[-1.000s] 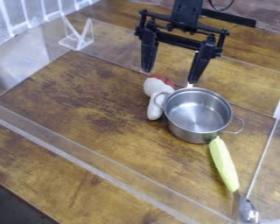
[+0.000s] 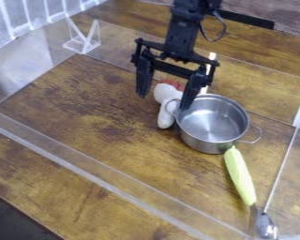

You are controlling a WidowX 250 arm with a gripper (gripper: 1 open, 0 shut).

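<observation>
My black gripper [image 2: 165,92] hangs open over the middle of the table, its fingers on either side above a white mushroom-like object [image 2: 168,111] with a red patch behind it. Whether the fingertips touch it I cannot tell. Right beside it is a steel pot [image 2: 213,128] with wire handles.
A pale yellow-green elongated object [image 2: 238,176] lies at the right, with a metal utensil [image 2: 266,224] below it. A small clear rack [image 2: 82,37] stands at the back left. Clear low barriers edge the wooden table [image 2: 83,141], whose left part is free.
My gripper has come down and slightly left, closer to the white object and the pot. The objects on the table look unmoved.
</observation>
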